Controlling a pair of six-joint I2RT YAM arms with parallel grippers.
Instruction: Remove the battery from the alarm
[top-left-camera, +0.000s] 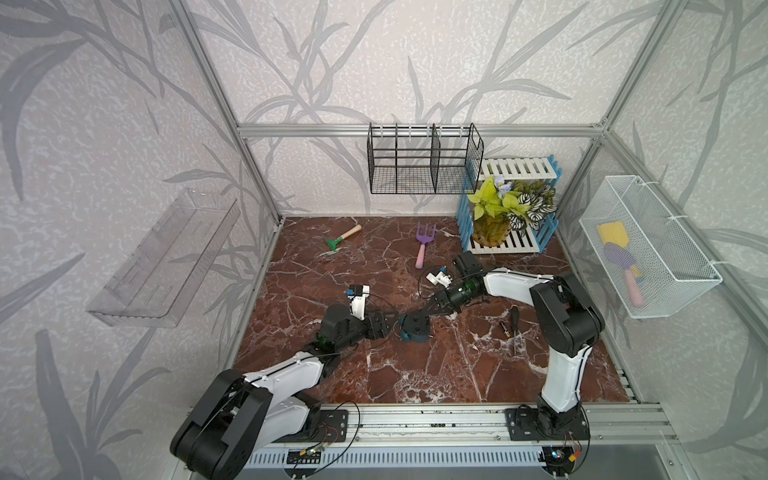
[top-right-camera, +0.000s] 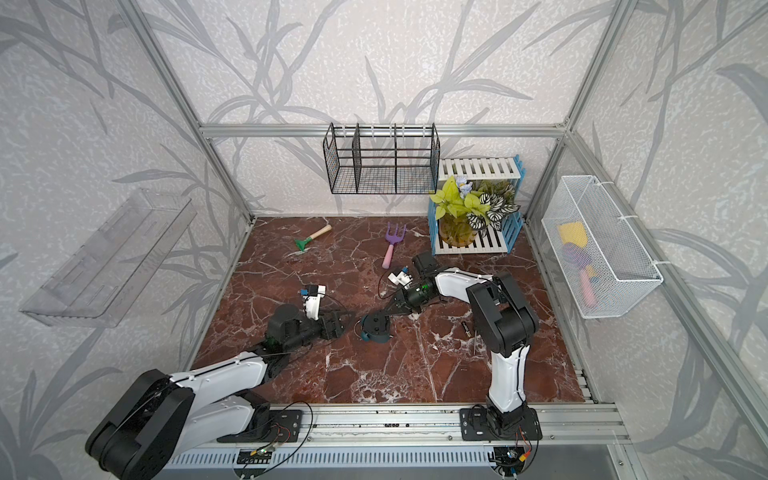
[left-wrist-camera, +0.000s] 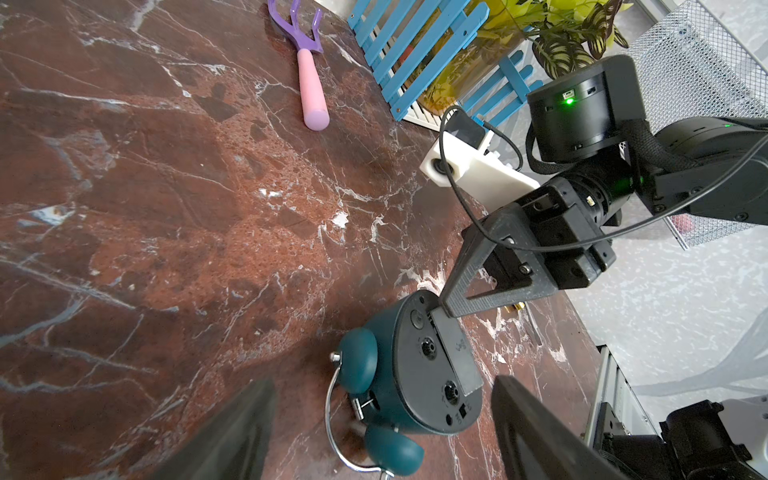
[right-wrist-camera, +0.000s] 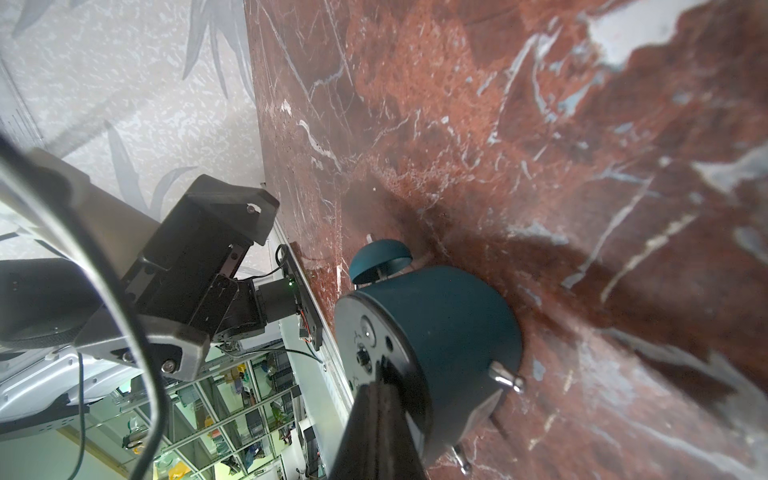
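The teal twin-bell alarm clock (top-left-camera: 415, 326) (top-right-camera: 375, 326) (right-wrist-camera: 456, 352) lies on the marble table, its dark back facing up, with a long cover (left-wrist-camera: 457, 352) visible there. My right gripper is shut, its tips touching or very near the back at that cover's end. Whether anything thin is between them is hidden. My left gripper (top-left-camera: 384, 326) stands open just left of the clock, nothing held between its fingers. No battery can be made out inside the clock.
A screwdriver (top-left-camera: 515, 324) and a small battery-like item (top-left-camera: 504, 328) lie to the right. A purple fork (top-left-camera: 424, 238) and a green tool (top-left-camera: 340, 240) lie at the back, the fork nearer the plant shelf (top-left-camera: 520, 244). The front middle of the table is clear.
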